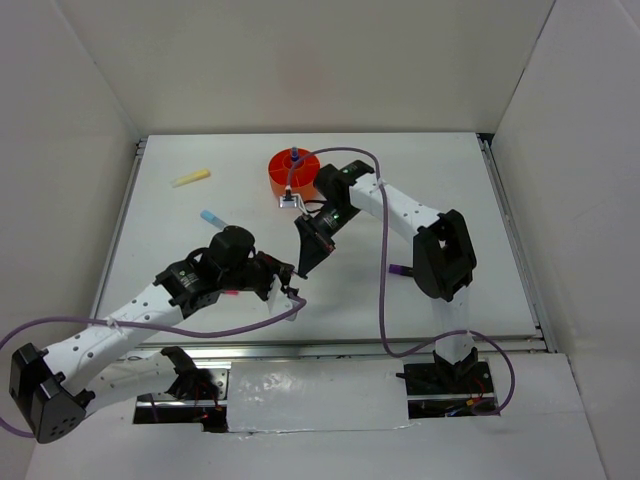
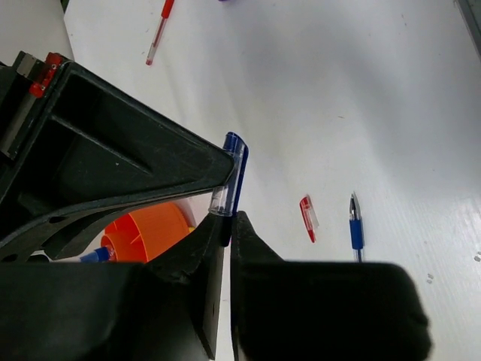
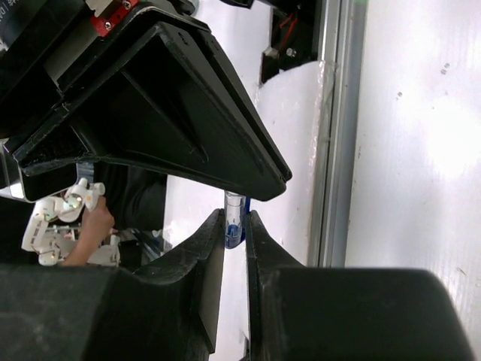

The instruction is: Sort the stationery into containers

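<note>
My two grippers meet over the front middle of the table. In the left wrist view a clear blue pen point(image 2: 233, 162) cap is upright between my left gripper and the tip of my right gripper; my left fingertips sit close around its lower part. In the right wrist view my right gripper is shut on the end of the clear blue pen cap, below the other gripper's dark finger. A red pen cap point(image 2: 308, 218), a blue pen point(image 2: 355, 233) and a red pen point(image 2: 159, 30) lie on the table. The orange round organizer point(image 1: 282, 172) stands at the back.
A yellow item point(image 1: 191, 177) and a light-blue item point(image 1: 212, 217) lie at the left, a dark purple item point(image 1: 399, 270) at the right. The back right corner of the table is clear.
</note>
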